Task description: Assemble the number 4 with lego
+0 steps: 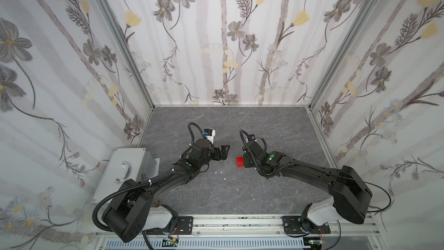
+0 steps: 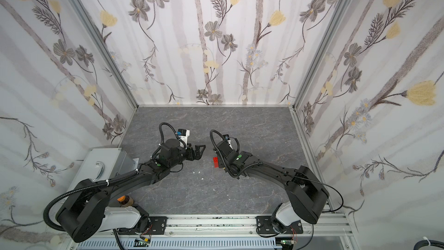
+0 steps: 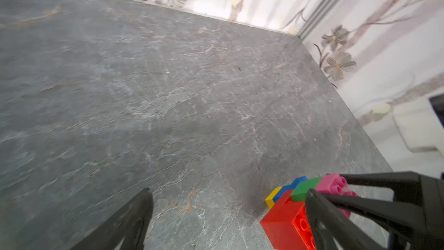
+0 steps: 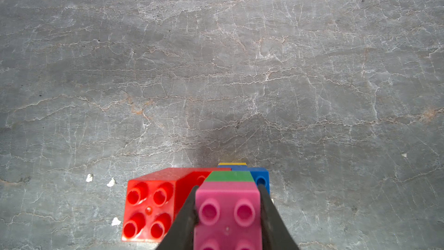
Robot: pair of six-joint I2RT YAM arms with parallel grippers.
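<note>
In the right wrist view, my right gripper is shut on a stack of lego bricks, gripping it at the pink brick (image 4: 226, 203). Behind the pink one come a green brick (image 4: 229, 176), a blue brick (image 4: 260, 176) and a thin strip of yellow (image 4: 232, 163). A red brick (image 4: 150, 208) juts out to the left side of this stack. The left wrist view shows the same red brick (image 3: 286, 224) near one finger of my left gripper, which stands open with nothing between its fingers. How the bricks join underneath is hidden.
Small white crumbs (image 4: 111, 182) dot the grey table (image 1: 231, 189). A grey box with a handle (image 1: 118, 171) stands at the left edge. An orange-capped bottle (image 2: 124, 200) sits beside the left arm's base. The table's back half is bare.
</note>
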